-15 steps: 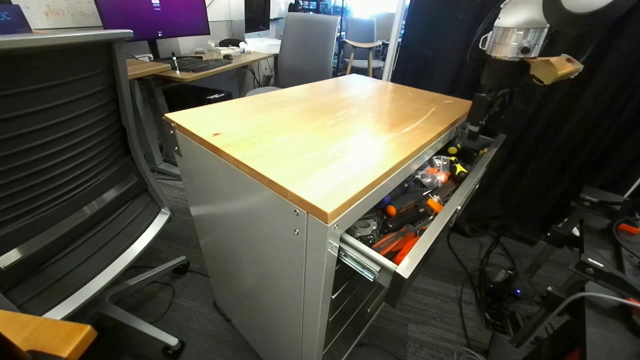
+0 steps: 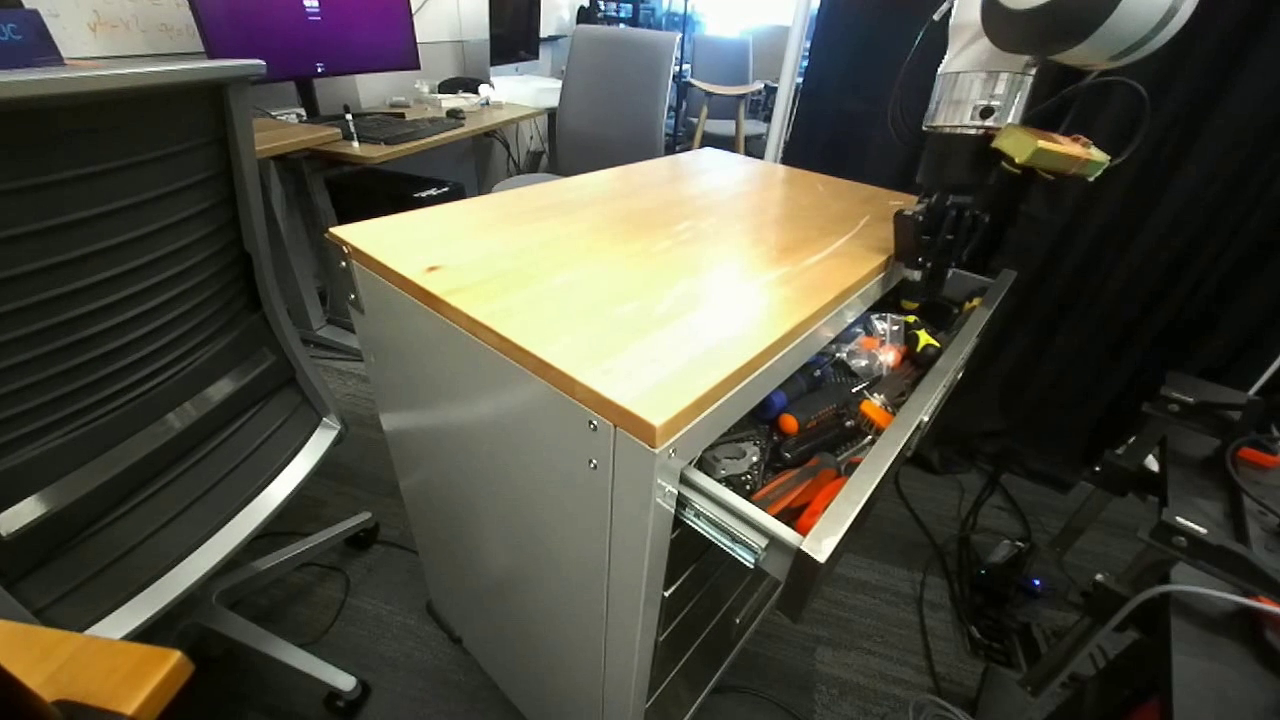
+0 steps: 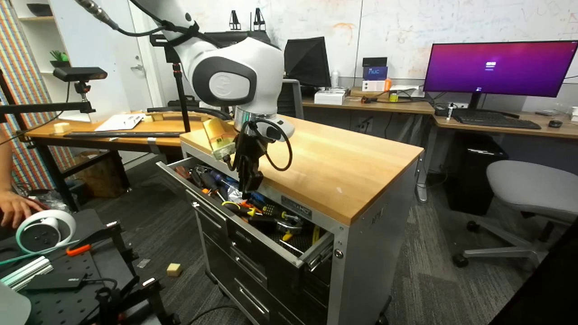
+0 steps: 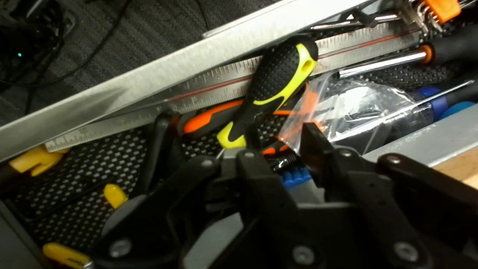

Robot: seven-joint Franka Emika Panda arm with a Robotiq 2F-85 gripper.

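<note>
My gripper is over the open top drawer, its black fingers part open with a gap between them. A blue ribbed item point(image 4: 295, 177) shows below through that gap; nothing is clearly gripped. Ahead of the fingertips lies a black and yellow-green handle point(image 4: 280, 74), across a steel ruler point(image 4: 210, 94). To its right sits a clear plastic bag point(image 4: 358, 105). In exterior view 1 the gripper point(image 2: 930, 246) is at the far end of the drawer point(image 2: 882, 438), close to the tabletop edge. Exterior view 2 has the gripper point(image 3: 249, 184) pointing down at the tools.
The wooden cabinet top point(image 2: 600, 270) is bare. Orange-handled pliers point(image 2: 801, 486) and other tools crowd the drawer's near end in exterior view 1. Yellow-handled tools point(image 4: 67, 255) lie on the dark mesh liner. The drawer's metal front wall point(image 4: 148, 80) rises beside the gripper.
In exterior view 1 my arm and gripper have moved left, toward the cabinet and along the drawer. The drawer stands very slightly farther out, and its tools have shifted with it.
</note>
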